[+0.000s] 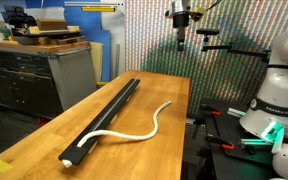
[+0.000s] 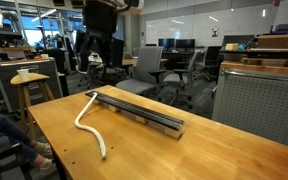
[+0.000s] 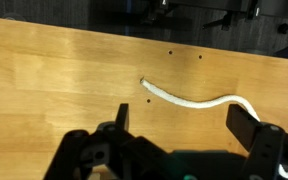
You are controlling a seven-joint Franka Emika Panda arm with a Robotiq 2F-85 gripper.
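Note:
A white, flexible cord or tube (image 1: 155, 122) lies in a curve on the wooden table. One end rests on the long black rail (image 1: 109, 112), and the other lies free on the wood. In the wrist view, the free end of the white cord (image 3: 192, 103) shows below and ahead of my fingers, with bare wood around it. My gripper is open, its two black fingers wide apart with nothing between them. It hangs well above the table in exterior view 1, near the top and just right of the middle, and does not touch the cord.
The wooden table (image 2: 209, 155) is largely clear around the cord and rail. Behind it stand grey metal cabinets (image 1: 24, 80) and office chairs (image 2: 179, 65). A small stool (image 2: 29, 80) stands beyond the table's left edge in exterior view 2.

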